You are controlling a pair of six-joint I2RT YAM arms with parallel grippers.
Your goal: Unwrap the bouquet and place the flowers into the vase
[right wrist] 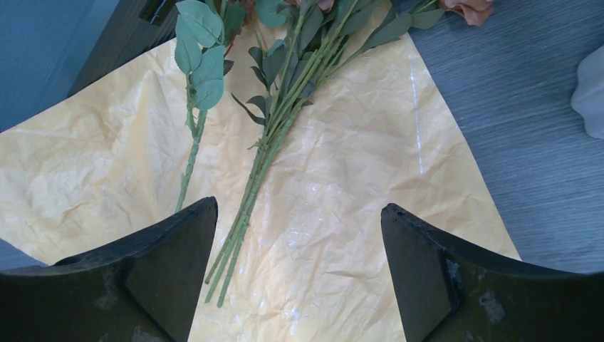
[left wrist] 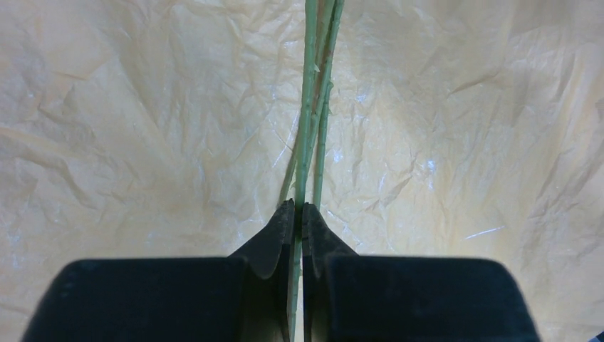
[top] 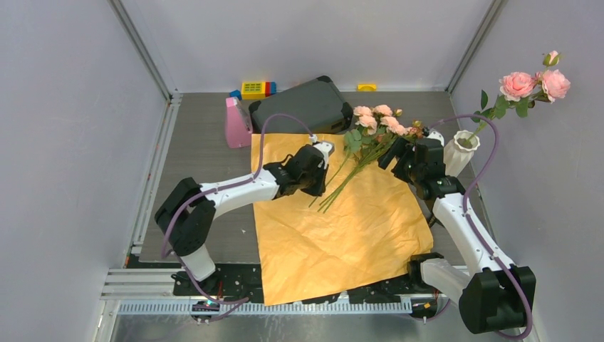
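My left gripper is shut on one green flower stem point(left wrist: 306, 121), which runs up between its fingertips. Beside it in the left wrist view lie other stems. In the top view the peach flowers point(top: 382, 117) rest at the upper part of the yellow paper, their stems pointing down-left towards my left gripper point(top: 318, 191). A leafy stem point(right wrist: 192, 157) stands apart from the stem bunch point(right wrist: 258, 167) in the right wrist view. My right gripper is open and empty, above the paper. The white vase point(top: 456, 154) behind it holds pink roses point(top: 534, 85).
Yellow paper point(top: 335, 256) covers the middle of the table, its lower part clear. A dark grey case point(top: 303, 107) lies at the back, beside a pink object point(top: 237, 122) and toy blocks point(top: 253, 90). Walls close in on both sides.
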